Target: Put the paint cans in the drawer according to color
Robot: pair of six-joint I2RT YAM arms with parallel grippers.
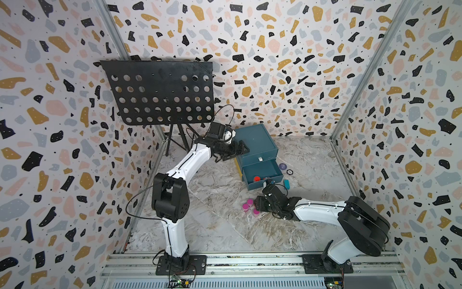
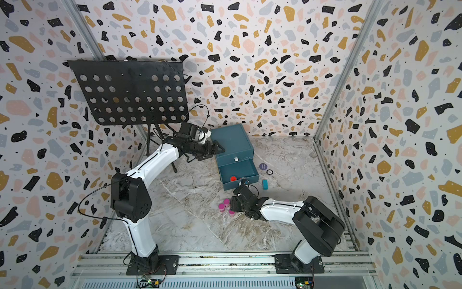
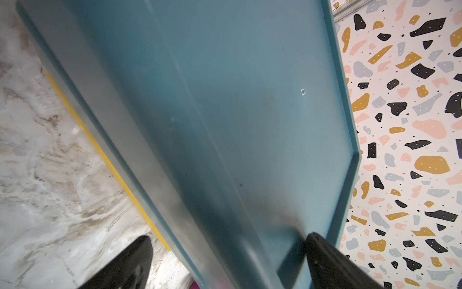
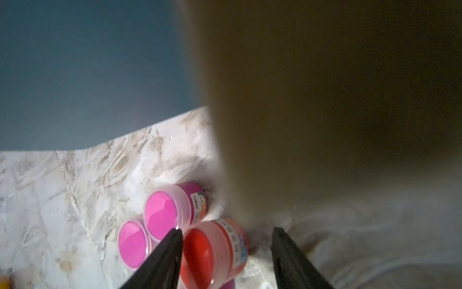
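A teal drawer box [image 1: 251, 137] has its lower drawer [image 2: 247, 168] pulled out, with a red can [image 1: 256, 178] inside. My left gripper [image 1: 239, 150] is at the box's top left edge; in the left wrist view its fingers straddle a side edge, but whether it is shut cannot be told. My right gripper stands open around a red can [image 4: 207, 255] on the table in front of the drawer. Pink cans [image 4: 158, 214] lie beside that red can.
A black perforated panel [image 1: 158, 91] on a stand is at the back left. Small round items [image 2: 263, 166] and a cyan object [image 2: 265, 184] lie right of the drawer. The left front table is clear.
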